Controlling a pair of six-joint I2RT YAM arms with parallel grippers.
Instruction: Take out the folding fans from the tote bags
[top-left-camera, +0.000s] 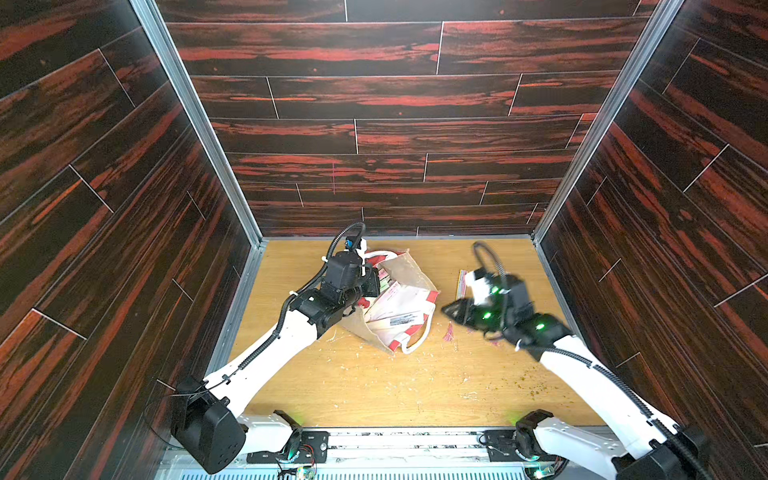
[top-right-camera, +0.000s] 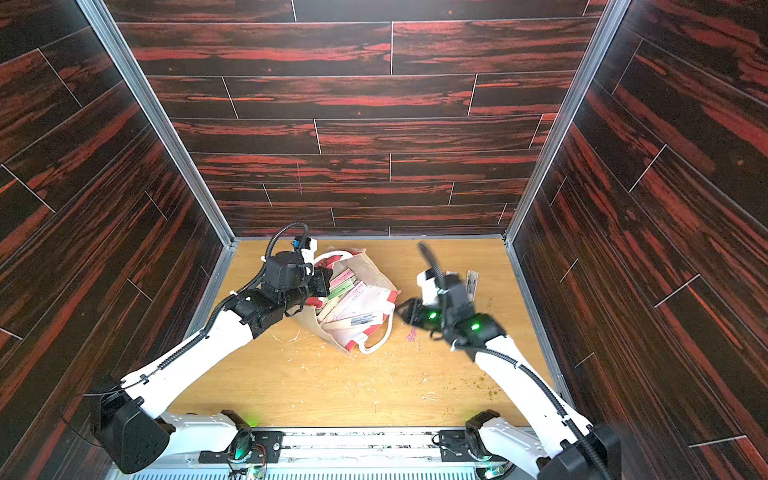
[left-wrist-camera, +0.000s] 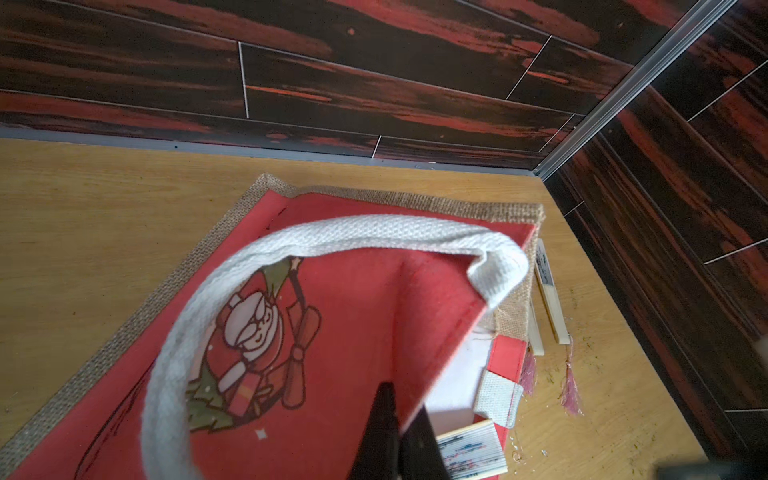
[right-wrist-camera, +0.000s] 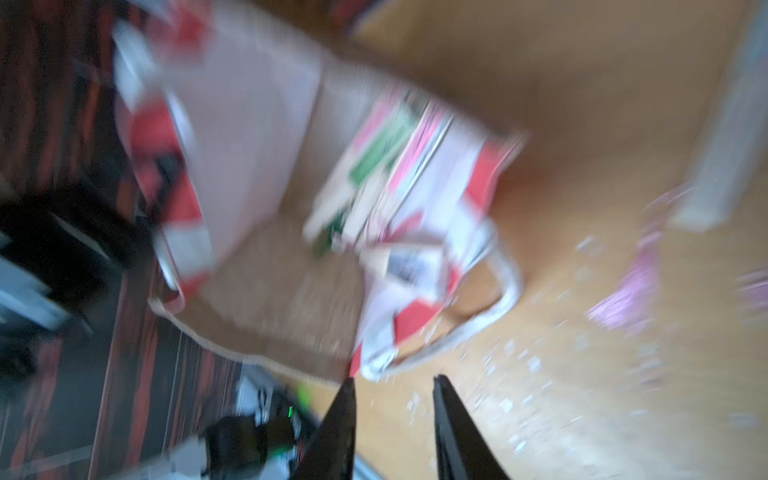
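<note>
The red-and-burlap tote bag lies with its mouth facing the front of the table. Several folding fans show inside it; one fan sticks out over the near rim, by the white lining. At the bag's left side my left gripper is shut on a fold of its red edge. My right gripper is open and empty, above the table just right of the bag, blurred by motion. Fans taken out lie on the right of the table; my right arm hides most of them, but one fan shows behind it.
A white handle loops out at the bag's front right. Pink tassels and small scraps lie on the wood. The front of the table is free; panelled walls close in the back and sides.
</note>
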